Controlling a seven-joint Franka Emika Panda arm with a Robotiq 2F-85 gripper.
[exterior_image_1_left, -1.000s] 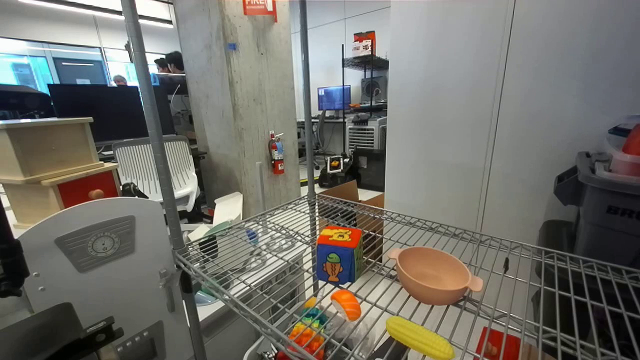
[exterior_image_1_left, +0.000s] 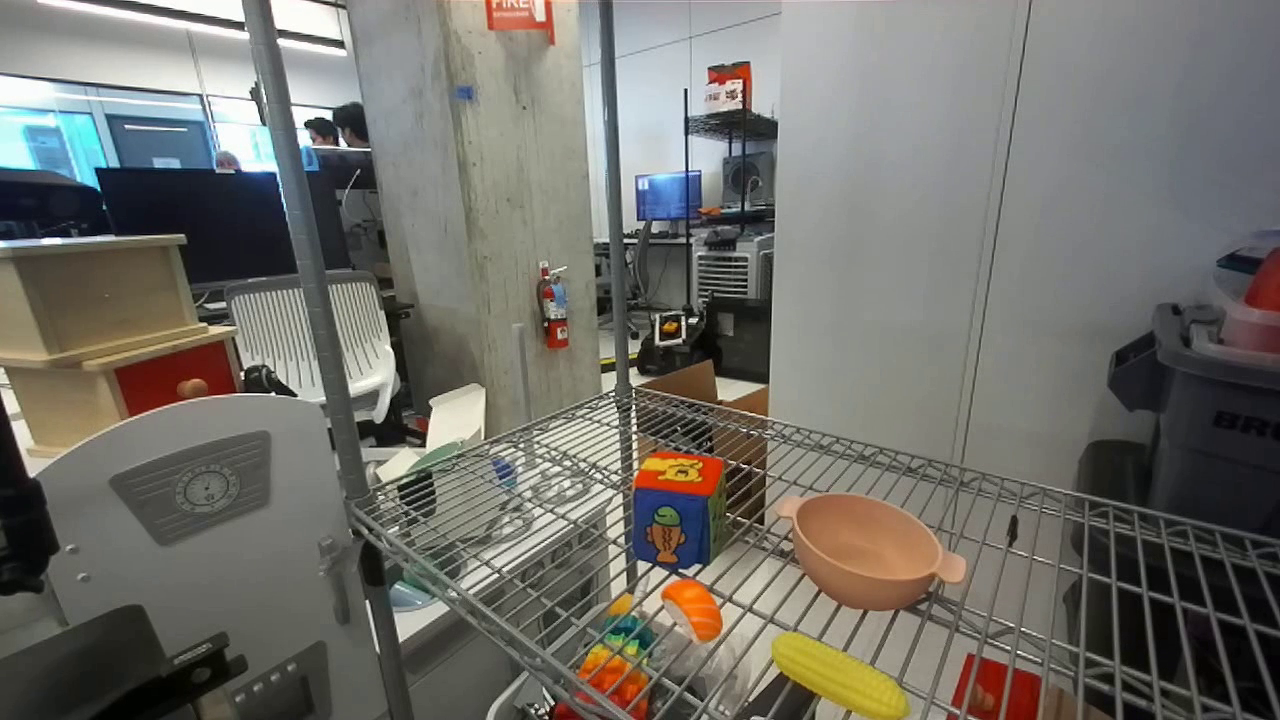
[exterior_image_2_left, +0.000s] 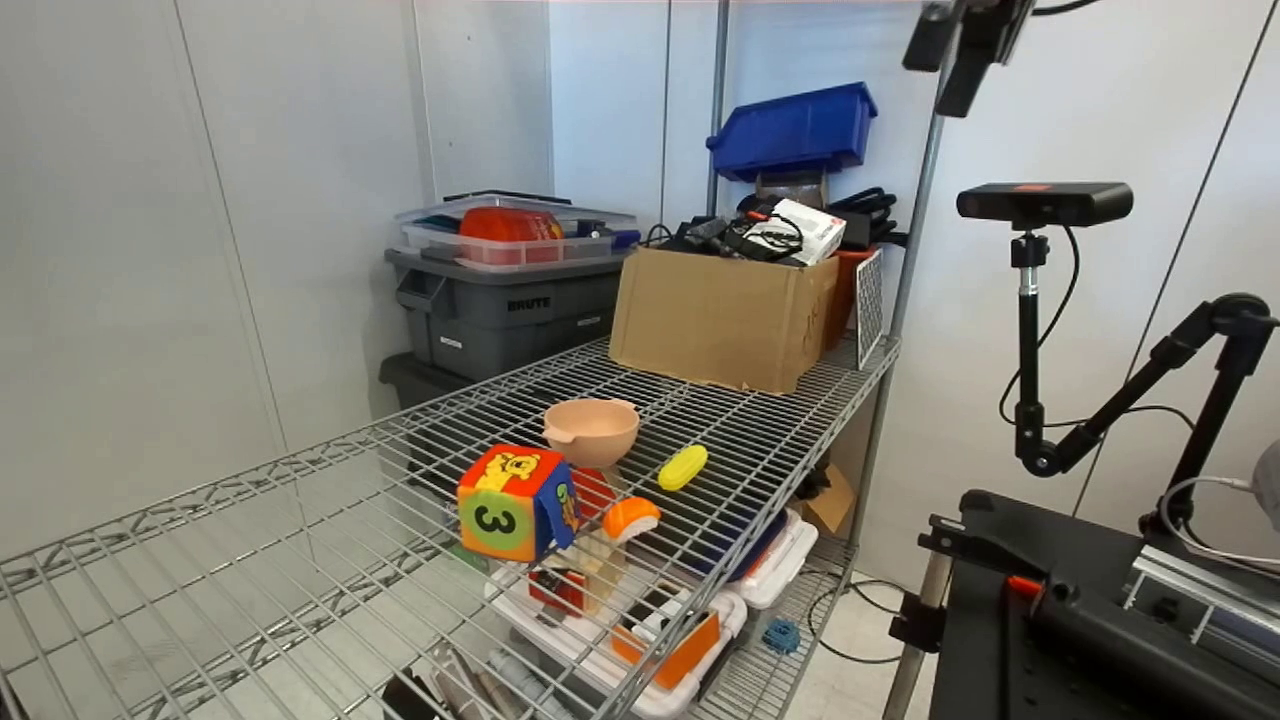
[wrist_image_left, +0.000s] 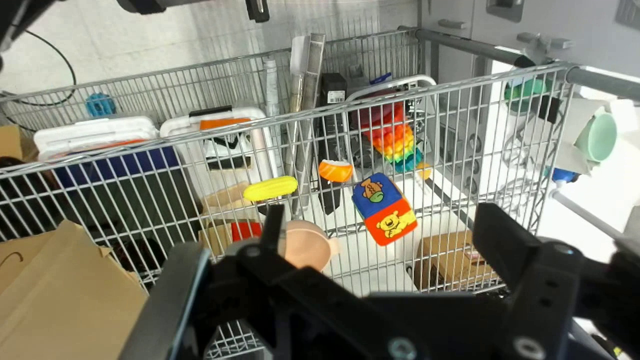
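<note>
On the wire shelf (exterior_image_1_left: 744, 618) stand a soft picture cube (exterior_image_1_left: 674, 516), a peach bowl (exterior_image_1_left: 866, 546) with two side handles, an orange-and-white sushi toy (exterior_image_1_left: 692, 610) and a yellow toy corn cob (exterior_image_1_left: 840, 674). From above, the wrist view shows my gripper open, its fingers wide apart. Between them in the image the cube (wrist_image_left: 385, 209) appears, well below and untouched. The left finger partly covers the bowl (wrist_image_left: 307, 243). High at the top of exterior view 2, black gripper fingers (exterior_image_2_left: 963, 78) hang clear of the shelf; exterior view 1 does not show them.
A cardboard box (exterior_image_2_left: 708, 318) full of gear occupies the shelf's far end in exterior view 2. Metal posts (exterior_image_1_left: 615, 240) rise at the shelf's corners. Bare wire (exterior_image_2_left: 240, 588) stretches across the near left in that view. Boxes and loose toys lie beneath the shelf.
</note>
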